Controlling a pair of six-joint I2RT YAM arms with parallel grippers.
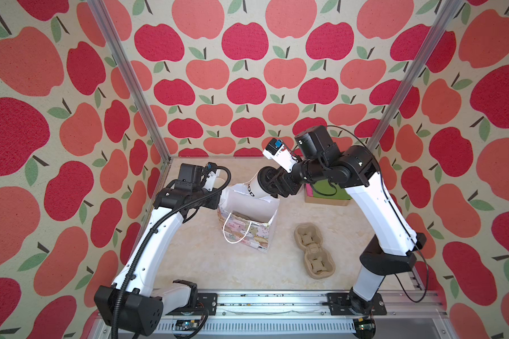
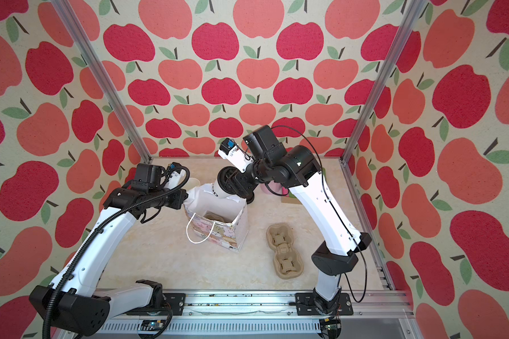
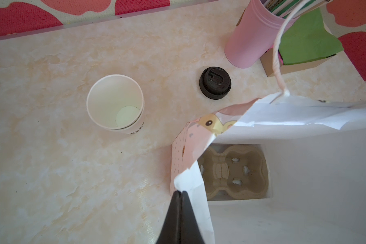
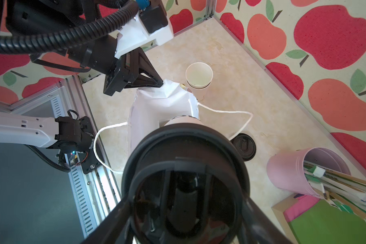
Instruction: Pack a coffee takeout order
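Note:
A patterned paper bag (image 1: 247, 228) with white rope handles stands open-topped near the table's middle. Its left rim is pinched by my left gripper, whose fingers are closed on the thin paper. Inside, a brown cup carrier (image 3: 246, 170) lies on the bag's floor. Over the bag's far side, my right gripper (image 1: 277, 183) is shut on a white cup with a black lid (image 4: 187, 132); the cup (image 2: 219, 191) is tilted, its base toward the opening. Whether it touches the bag is unclear.
An open white cup (image 3: 115, 101) stands beyond the bag's left side, and a loose black lid (image 3: 215, 82) lies behind the bag. A pink holder (image 3: 248, 38) and a box with green paper (image 3: 309, 40) are at back right. Another carrier (image 1: 314, 251) lies front right.

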